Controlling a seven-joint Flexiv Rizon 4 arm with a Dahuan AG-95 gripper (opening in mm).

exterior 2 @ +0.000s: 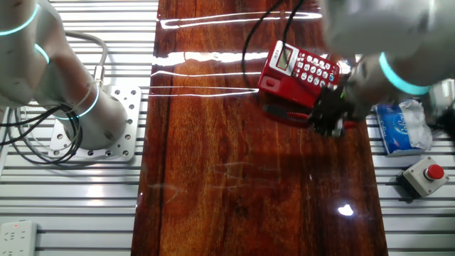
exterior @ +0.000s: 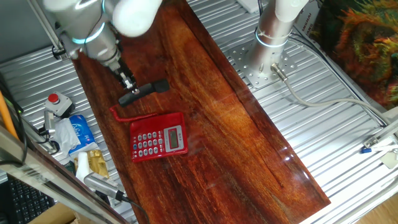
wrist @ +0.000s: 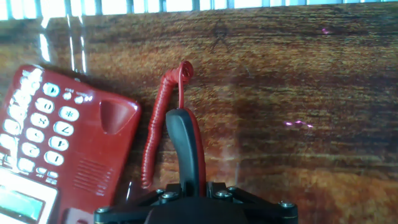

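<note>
A red desk phone (exterior: 158,138) with grey keys and a small display lies on the dark wooden table. Its handset (exterior: 144,92), black on one side and red on the other, is off the phone body, beyond the keypad's upper edge. My gripper (exterior: 132,87) is shut on the handset's middle. In the wrist view the handset (wrist: 185,149) runs up from between the fingers, and its coiled red cord (wrist: 157,127) curls beside it. The phone body (wrist: 81,137) sits to the left there. In exterior view 2 the gripper (exterior 2: 328,117) is blurred and covers part of the handset.
On the metal bench beside the table are a red-topped button box (exterior: 57,103) and a blue and white packet (exterior: 78,134). The right and lower parts of the wooden table (exterior: 242,155) are clear. Black cables (exterior 2: 250,43) hang before the phone in exterior view 2.
</note>
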